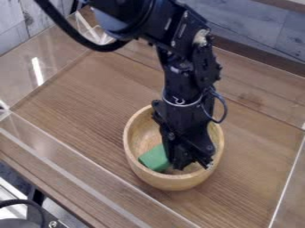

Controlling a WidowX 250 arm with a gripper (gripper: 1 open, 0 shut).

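A black robot gripper [173,147] reaches down from the top into a round tan bowl [141,174] near the centre of the camera view. Its lower end is inside the bowl, over and beside a green block [155,158]. The fingertips partly cover the block, and I cannot tell whether they are open or shut on it.
The bowl stands on a wooden table [71,107] with open room to the left and right. Pale walls border the back and left, and a black cable lies at the bottom left corner.
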